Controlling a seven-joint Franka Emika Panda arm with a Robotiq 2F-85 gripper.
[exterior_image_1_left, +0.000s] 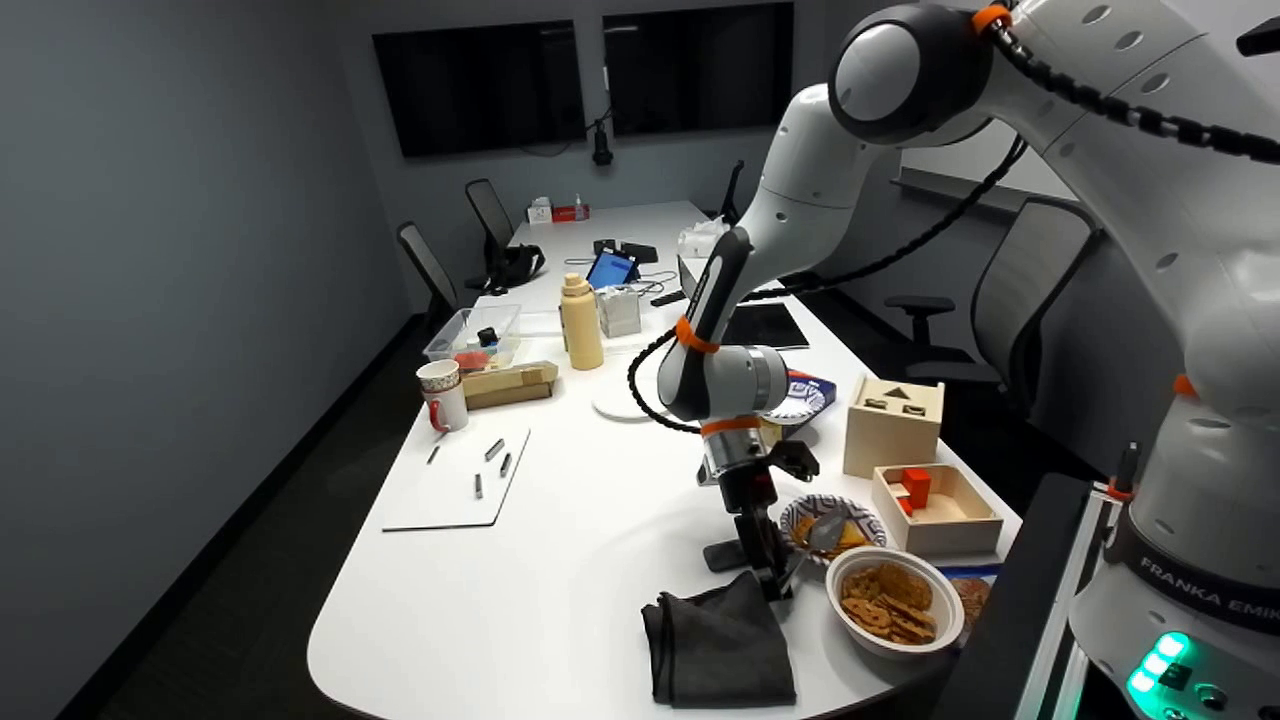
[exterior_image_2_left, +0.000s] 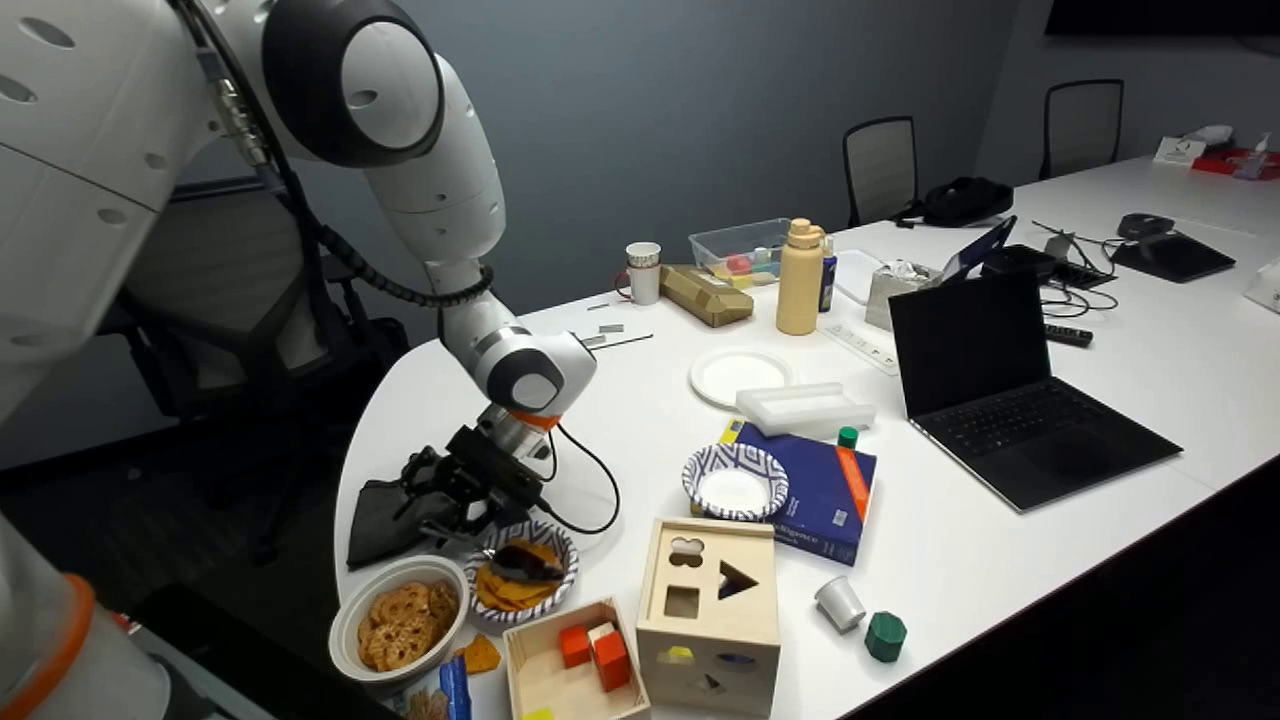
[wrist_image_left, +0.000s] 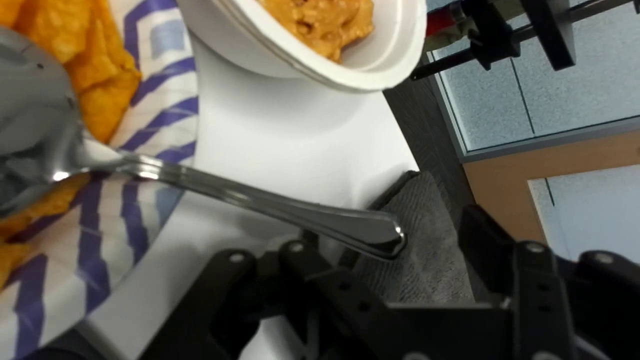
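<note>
A metal spoon (wrist_image_left: 240, 193) rests with its bowl on orange chips (wrist_image_left: 99, 72) in a patterned paper bowl (wrist_image_left: 159, 90). Its handle sticks out over the rim, and the handle's end shows between the two separated fingers of my gripper in the wrist view. The fingers stand part open, and contact with the handle cannot be made out. In exterior view 1 the gripper (exterior_image_1_left: 777, 586) points down beside the paper bowl (exterior_image_1_left: 872, 516), just above the edge of a folded dark cloth (exterior_image_1_left: 720, 648).
A white bowl of brown snacks (exterior_image_1_left: 894, 604) stands close to the paper bowl. Beyond are an open wooden box with red blocks (exterior_image_1_left: 960, 528) and a wooden shape sorter (exterior_image_1_left: 888, 444). A dark flat object (exterior_image_1_left: 723, 556) lies by the gripper. Left of it, the table holds a thin white board with small pieces on it.
</note>
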